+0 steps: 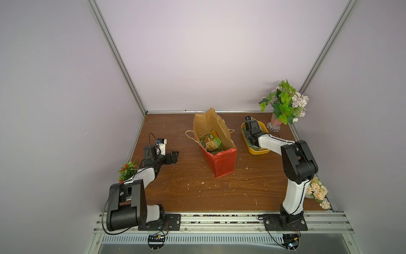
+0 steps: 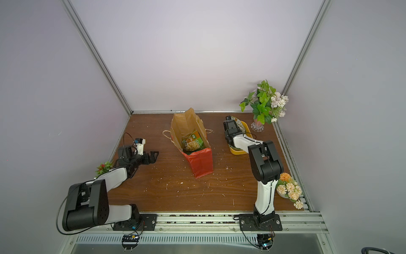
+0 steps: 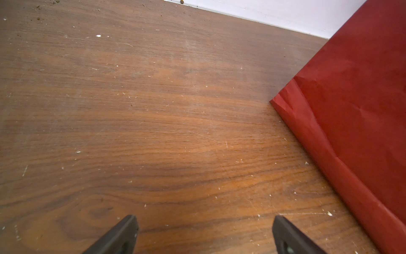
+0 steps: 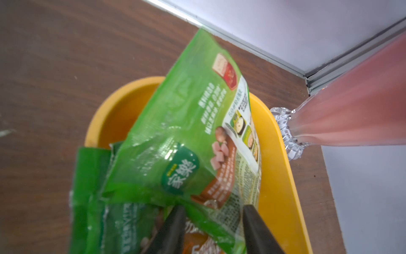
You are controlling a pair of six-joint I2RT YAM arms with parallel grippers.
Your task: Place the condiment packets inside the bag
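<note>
A red and brown paper bag stands mid-table with orange-green packets inside. Right of it sits a yellow basket holding green condiment packets. My right gripper is down at these packets, fingertips apart with the lower end of the top packet between them; whether they grip it is unclear. My left gripper stands open left of the bag, with bare wood between its fingers.
A pink vase with flowers stands right of the basket, close to it. Plants sit at the left edge and front right corner. The table is clear around the bag's front and left.
</note>
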